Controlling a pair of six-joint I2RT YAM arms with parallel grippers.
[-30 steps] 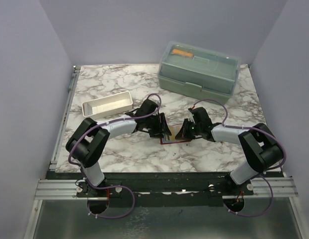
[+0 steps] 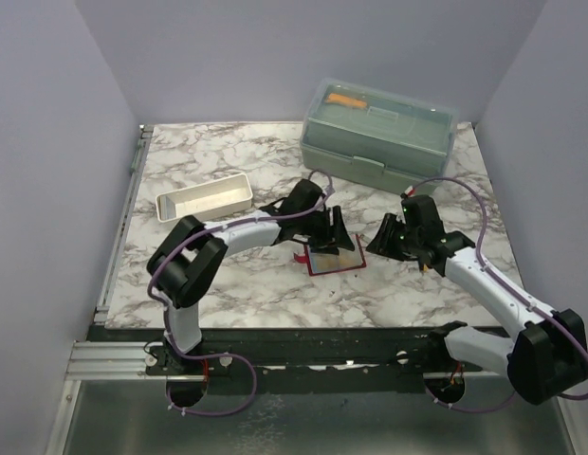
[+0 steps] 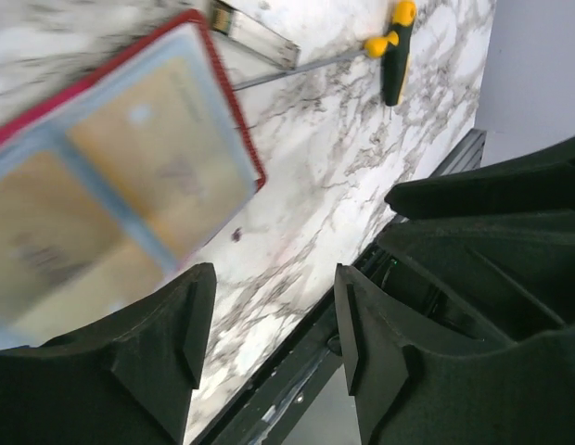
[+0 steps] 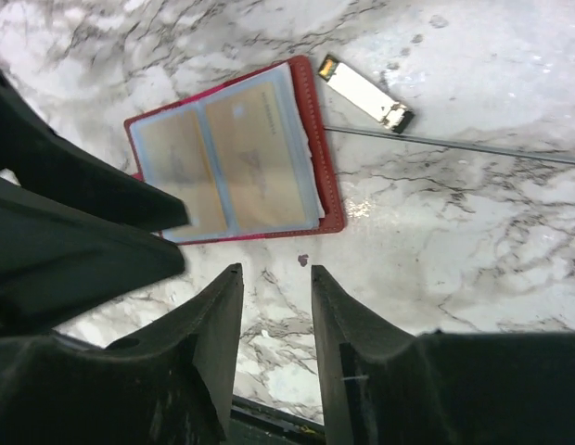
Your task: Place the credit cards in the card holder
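Note:
The open card holder (image 2: 338, 263) lies on the marble table in the middle, with a dark red cover and clear sleeves. In the right wrist view, tan cards show through the sleeves of the card holder (image 4: 234, 158), and no loose card is in sight. My left gripper (image 2: 340, 245) is over the holder, its fingers apart and nothing between them. To the right of the holder, my right gripper (image 2: 381, 250) stands open and empty. Dark fingers of the other arm fill the left side of the right wrist view.
A white tray (image 2: 205, 199) stands at the back left, and a lidded green box (image 2: 377, 133) at the back right. Beside the holder lie a small metal piece (image 4: 366, 95) and a thin rod (image 4: 454, 144). The table's front is clear.
My right gripper has drawn away from the holder to the right. The left gripper has shifted rightward across the holder. More of the holder's right side now shows.

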